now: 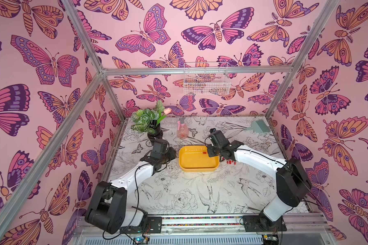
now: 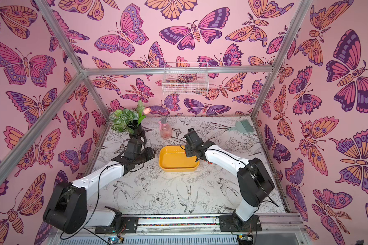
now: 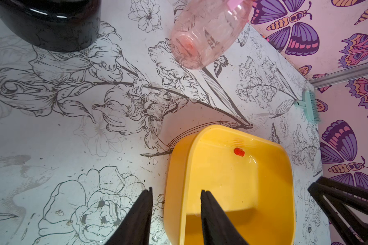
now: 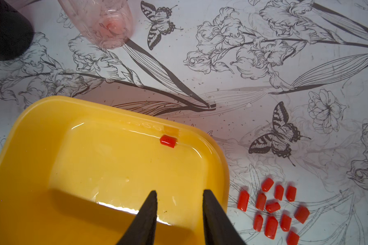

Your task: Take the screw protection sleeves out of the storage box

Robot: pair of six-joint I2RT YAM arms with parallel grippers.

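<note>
One red sleeve (image 4: 168,141) lies inside the yellow storage box (image 4: 222,163), by its far wall. Several more red sleeves (image 4: 271,227) are scattered on the table to the right of the box. My right gripper hangs over the right part of the box, its fingers apart and nothing between them; the sleeve in the box is ahead of its tips. To the left of the box is my left gripper, also open and empty, with the box's left wall (image 3: 184,183) showing between and beyond its fingers.
A black pot (image 3: 49,24) with a plant stands behind the left arm. A pink clear bottle (image 3: 208,32) stands behind the box, and a green brush (image 1: 257,126) lies at the back right. The front of the table is clear.
</note>
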